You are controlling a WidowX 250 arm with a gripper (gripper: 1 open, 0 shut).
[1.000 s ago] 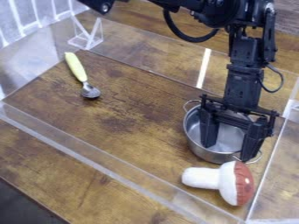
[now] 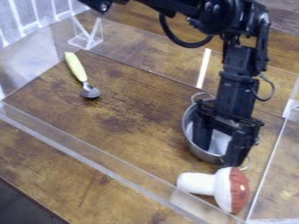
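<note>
My black gripper [image 2: 226, 140] is lowered into a metal pot [image 2: 197, 133] on the right side of the wooden surface, hiding much of the pot's inside. Its fingers look apart, and nothing can be made out between them. A white toy mushroom with a red cap [image 2: 230, 185] lies on its side just in front of the pot. A spoon with a pale yellow handle [image 2: 73, 66] and metal head lies at the back left.
Clear low walls [image 2: 93, 152] border the wooden work area [image 2: 111, 118]. The middle and left of the surface are free apart from the spoon.
My gripper has shifted slightly left and down within the pot. The mushroom has moved slightly left. The spoon has not moved.
</note>
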